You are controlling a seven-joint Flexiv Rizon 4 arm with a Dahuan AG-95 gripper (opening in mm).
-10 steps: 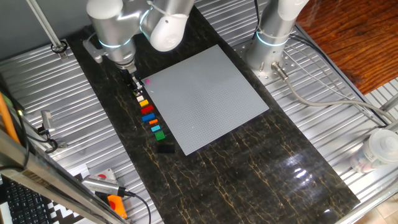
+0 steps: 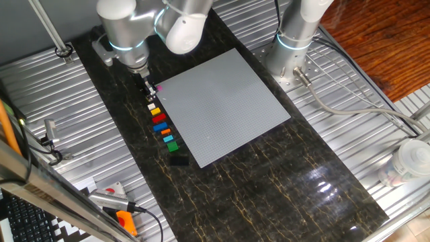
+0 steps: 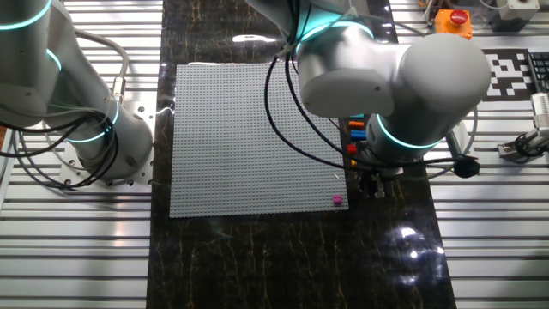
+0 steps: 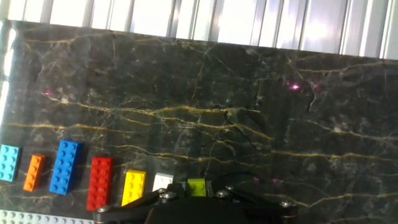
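A lime-green brick [image 4: 196, 187] shows between the fingertips of my gripper at the bottom of the wrist view. Whether the fingers press on it or stand a little apart from it cannot be made out. In exterior view 1 my gripper [image 2: 150, 90] is low over the dark table, just left of the far-left corner of the grey baseplate [image 2: 225, 111], at the end of a row of bricks. A white brick [image 4: 163, 181] lies just left of the lime one, then a yellow brick [image 4: 134, 186] and a red brick [image 4: 99, 183]. One magenta brick [image 3: 337, 200] sits on the baseplate's corner.
Farther along the row are a blue brick [image 4: 64, 168], an orange brick [image 4: 34, 172], a cyan brick [image 4: 8, 163], a green brick [image 2: 173, 146] and a black brick [image 2: 179, 161]. My arm's base [image 2: 285, 64] stands beyond the plate. Most of the baseplate is bare.
The arm and gripper have shifted slightly to the right in exterior view 1. Bricks in the row and the baseplate look unmoved.
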